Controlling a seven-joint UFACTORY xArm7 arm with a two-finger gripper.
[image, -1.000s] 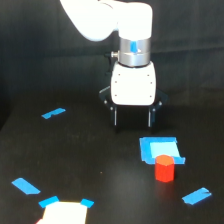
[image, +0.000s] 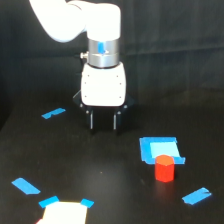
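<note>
My white gripper (image: 104, 120) hangs over the dark table, left of centre, its two dark fingers pointing down and set well apart. Between them only black background shows. A red block (image: 164, 168) stands on the table at the lower right, in front of a pale square (image: 164, 149) framed with blue tape. The block is to the right of my gripper and nearer the camera, clear of the fingers. Near the bottom left edge lies a cream-coloured object (image: 65, 212), partly cut off by the frame.
Strips of blue tape mark the table: one strip (image: 53, 113) at the far left, another strip (image: 26, 186) at the near left, and a third strip (image: 197, 196) at the lower right. Bare table lies across the middle.
My gripper has moved left and the arm with it, away from above the blue-framed square. The red block and the cream object have stayed in place.
</note>
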